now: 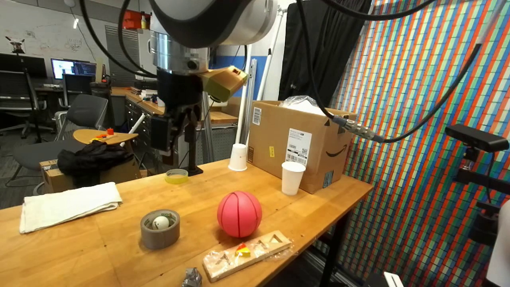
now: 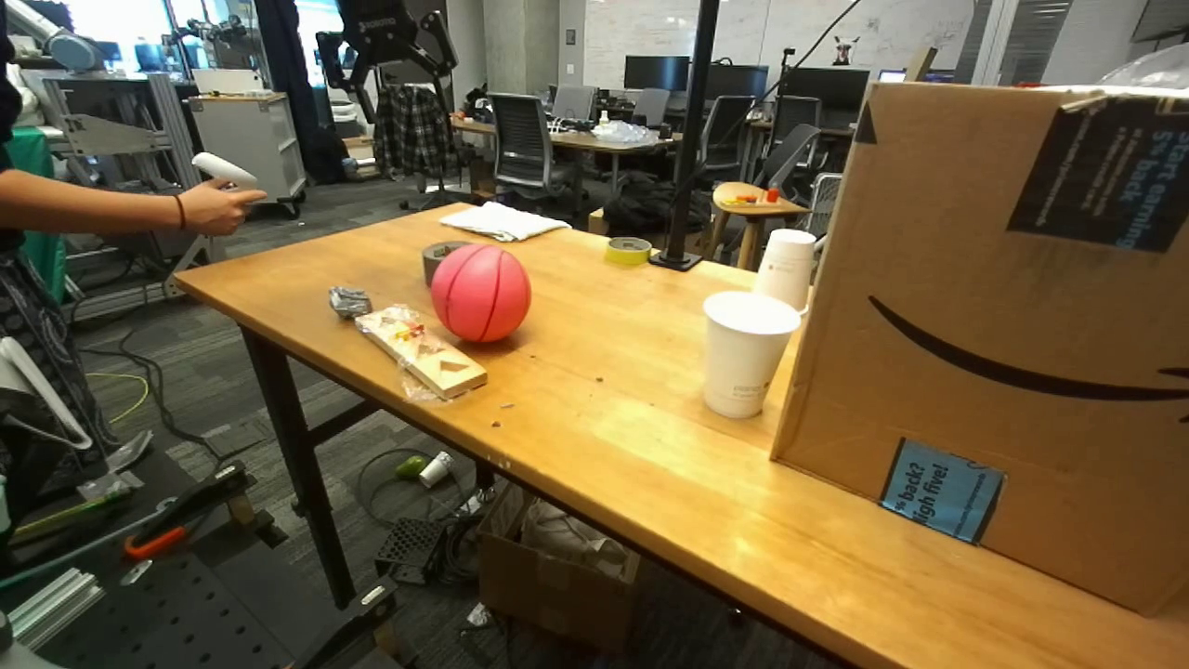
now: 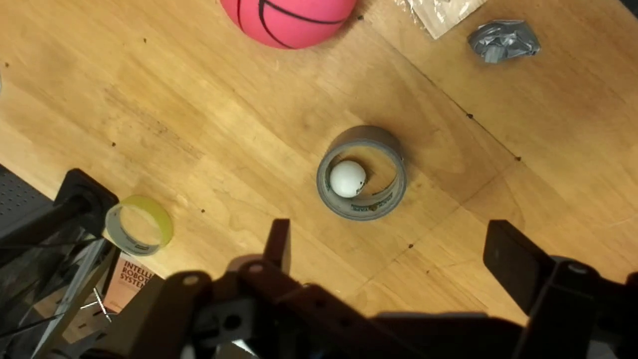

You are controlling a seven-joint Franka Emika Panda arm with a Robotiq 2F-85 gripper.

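Note:
My gripper is open in the wrist view, its two fingers wide apart with only bare table showing between them. In exterior view 1 the gripper [image 1: 173, 138] hangs well above the table. Ahead of the fingers in the wrist view stands a grey tape roll [image 3: 362, 209], resting flat. A small white ball [image 3: 347, 179] lies inside its ring, against one side of the inner wall. The pink basketball [image 1: 239, 214] sits on the table to the right of the tape roll [image 1: 160, 237] in exterior view 1.
A wooden shape board [image 1: 248, 256] in clear wrap lies near the front edge beside a crumpled silver piece [image 1: 192, 277]. Further back are a yellow tape roll [image 1: 176, 176], a folded white cloth [image 1: 71, 205], two paper cups [image 1: 292, 177] and a large cardboard box [image 1: 272, 129]. A black post [image 2: 693, 134] rises at the far edge.

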